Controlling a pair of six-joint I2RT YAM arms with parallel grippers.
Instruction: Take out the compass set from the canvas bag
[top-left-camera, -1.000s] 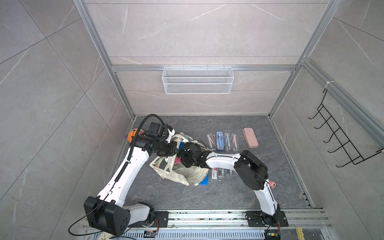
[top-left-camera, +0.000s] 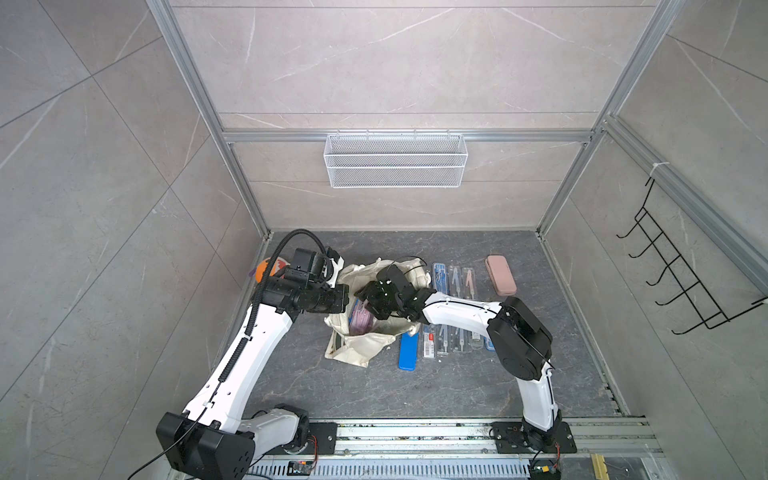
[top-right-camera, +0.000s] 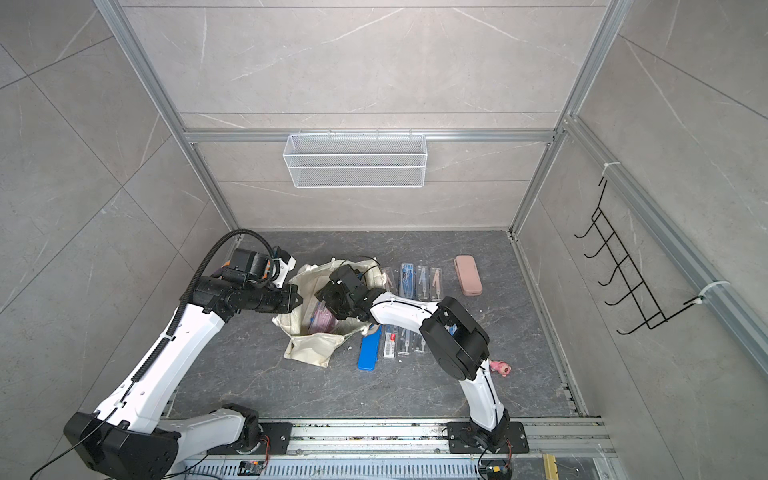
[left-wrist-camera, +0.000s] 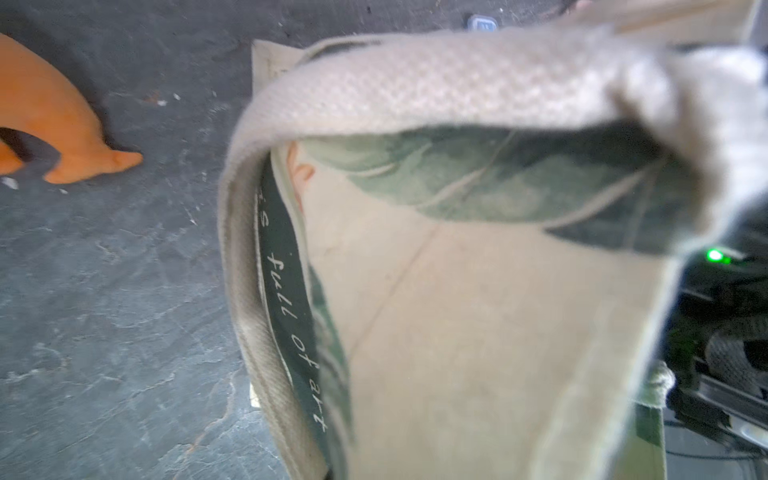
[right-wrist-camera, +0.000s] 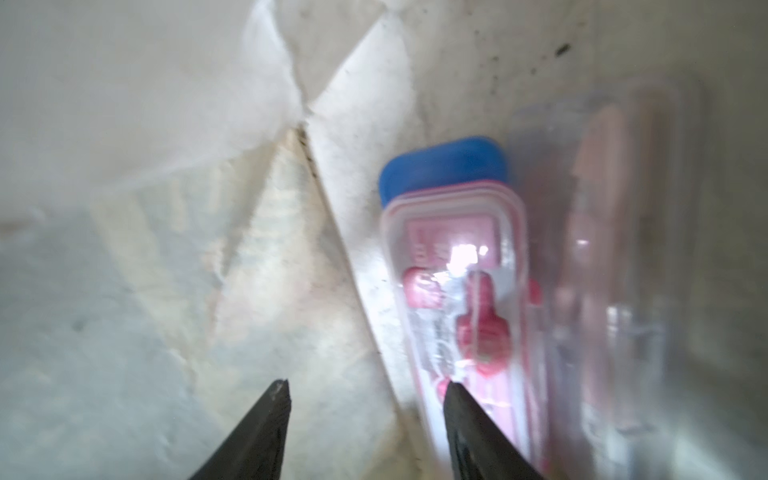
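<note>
The cream canvas bag (top-left-camera: 360, 346) (top-right-camera: 312, 348) lies crumpled between the arms. My left gripper (top-left-camera: 337, 297) (top-right-camera: 291, 297) is at its left rim; bag cloth fills the left wrist view. It is shut, though its fingers are hidden there. My right gripper (top-left-camera: 369, 297) reaches into the bag, fingers apart, nothing gripped. In the right wrist view a clear-lidded case with pink pieces (right-wrist-camera: 488, 344), a blue item (right-wrist-camera: 440, 160) behind it, and a clear pinkish case (right-wrist-camera: 608, 272) lie in the bag, just ahead of the fingertips.
A blue case (top-left-camera: 407, 356), several flat clear-packed sets (top-left-camera: 469, 280) and a pink case (top-left-camera: 500, 273) lie right of the bag. An orange object (left-wrist-camera: 56, 104) lies at far left. The grey floor in front is clear.
The bag has shifted and reshaped over the last second, uncovering more of the blue case beside it and showing more pink contents. My right gripper moved up inside the bag.
</note>
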